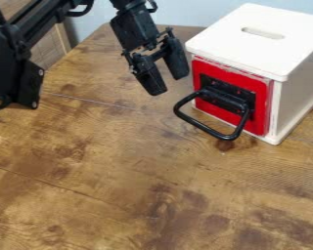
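My black gripper [166,76] hangs open at the top middle, above the wooden table and just left of a white box [261,44], with nothing between its fingers. The box's front holds a red panel [256,125] with a black plate and a black loop handle [206,130], which juts out toward the table's middle, a little below and right of the gripper.
The wooden table [107,195] is clear across the front and left. A white wall stands behind, and the arm's dark body fills the upper left.
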